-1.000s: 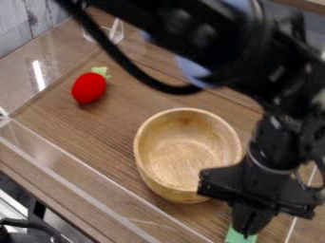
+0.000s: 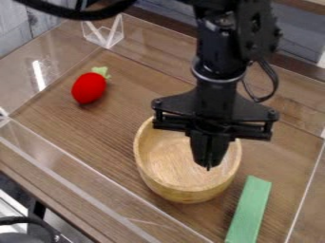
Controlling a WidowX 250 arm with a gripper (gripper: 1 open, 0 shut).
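My black gripper (image 2: 210, 142) hangs over the back part of a wooden bowl (image 2: 172, 176), its fingertips pointing down inside the rim's outline; they look shut, with nothing visible between them. A green bar (image 2: 248, 211) lies on the table right of the bowl, near the front. A red tomato-like object (image 2: 87, 88) with a green top lies at the upper left.
A clear plastic item (image 2: 102, 31) stands at the back left. The wooden table (image 2: 76, 142) is free to the left of the bowl. Black cables (image 2: 32, 226) lie at the lower left corner.
My gripper has moved up and away from the front right, where it was over the green bar, to above the bowl. The green bar is now uncovered.
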